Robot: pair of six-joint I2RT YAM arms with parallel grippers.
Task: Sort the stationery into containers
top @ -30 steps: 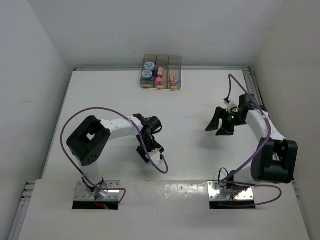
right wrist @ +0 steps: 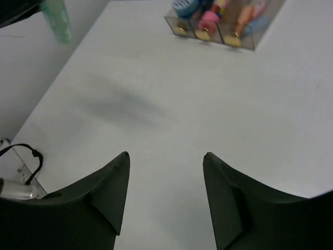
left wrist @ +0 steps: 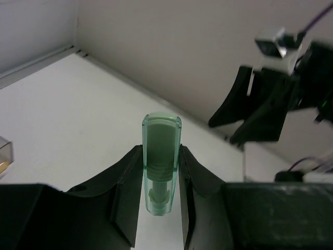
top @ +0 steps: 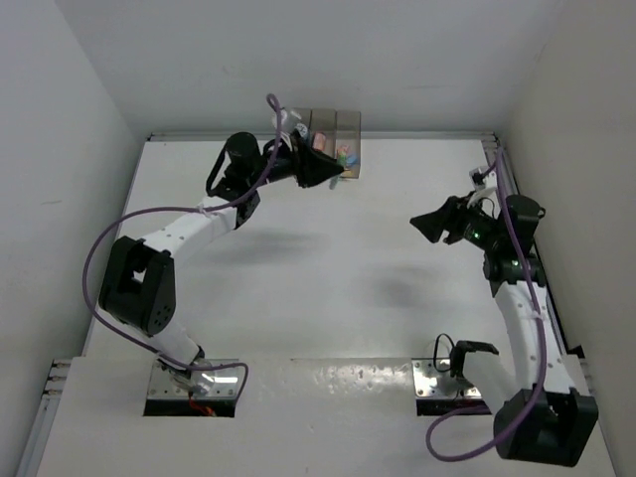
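Note:
My left gripper [top: 323, 171] is raised at the front of the sorting box [top: 348, 129], partly hiding it in the top view. In the left wrist view it is shut on an upright green translucent stationery item [left wrist: 161, 156]. The box holds blue round items [right wrist: 183, 7], pink items [right wrist: 209, 20], an orange item [right wrist: 242, 20] and a blue item [right wrist: 256, 25], in separate compartments. My right gripper [top: 430, 225] hangs over the right of the table, its fingers apart with nothing between them.
The white table [top: 338, 268] is mostly bare across the middle and front. Walls stand behind and at both sides. A black cable loop lies at the front right edge.
My left arm has swung from the front middle of the table up to the box at the back. My right arm has shifted slightly, its wrist tilting.

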